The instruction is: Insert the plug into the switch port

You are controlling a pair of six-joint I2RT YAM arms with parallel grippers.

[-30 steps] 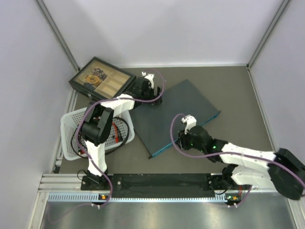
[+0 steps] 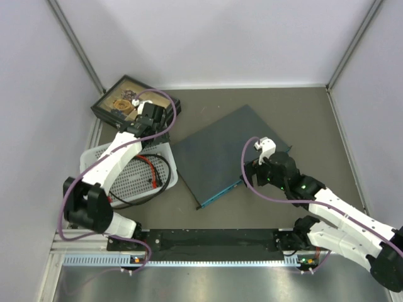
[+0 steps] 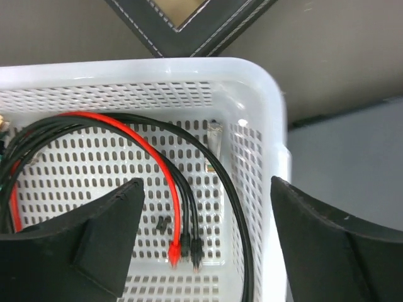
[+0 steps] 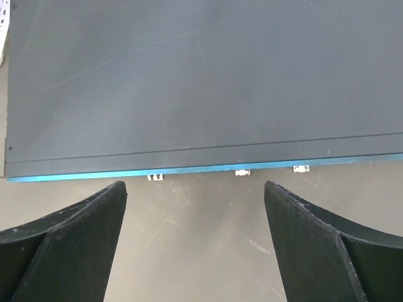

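Note:
My left gripper hangs open over a white perforated basket, nothing between its fingers. In the basket lie black cables and a red cable, their plugs near its front right. My right gripper stands open at the front of a dark grey flat switch with a blue edge; small pale fittings show along that edge. I cannot make out the ports in these views.
A glass-lidded case with loose items sits at the back left, behind the basket. The grey floor right of the switch is clear, and white walls enclose the area.
My left gripper has moved left from over the switch's back to above the basket. My right arm has shifted right along the switch's front edge, towards its middle.

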